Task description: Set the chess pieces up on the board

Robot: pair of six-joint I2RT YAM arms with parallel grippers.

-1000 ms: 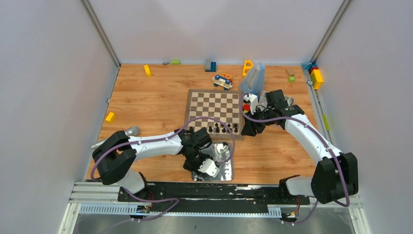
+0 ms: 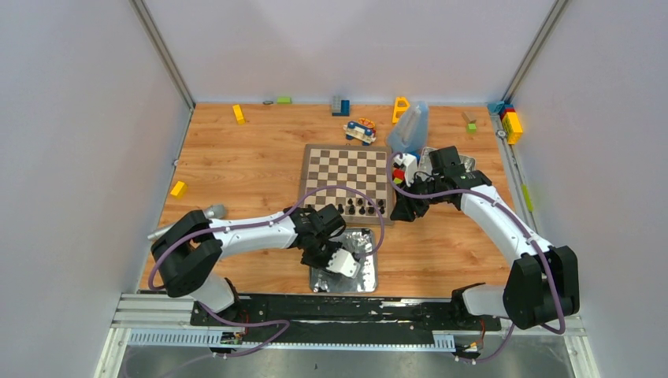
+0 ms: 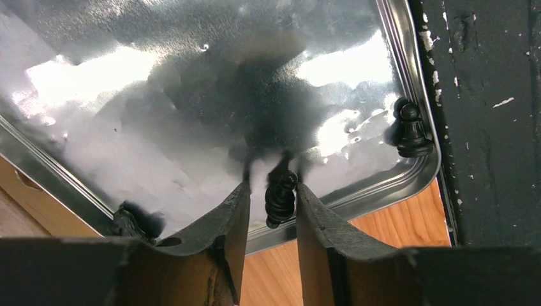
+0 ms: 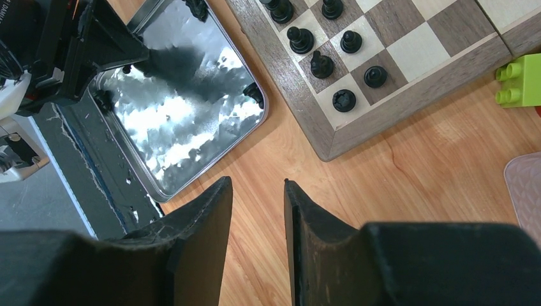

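Note:
My left gripper hangs over the metal tray (image 3: pixel 191 102), its fingers part open around a black pawn-like piece (image 3: pixel 279 201) lying near the tray's edge; whether they touch it is unclear. Other black pieces lie in the tray at a corner (image 3: pixel 411 131) and beside the left finger (image 3: pixel 131 223). The chessboard (image 2: pixel 346 165) has black pieces (image 4: pixel 300 39) standing on its near rows. My right gripper is over bare wood beside the board's corner, fingers part open with nothing between them.
A blue translucent bag (image 2: pixel 410 126), toy bricks and a toy car (image 2: pixel 359 134) stand behind and right of the board. A green brick (image 4: pixel 520 83) sits by the board's edge. Purple cables loop over both arms. The table's left part is mostly clear.
My left gripper has shifted slightly right over the tray since a second ago. The right arm has barely moved.

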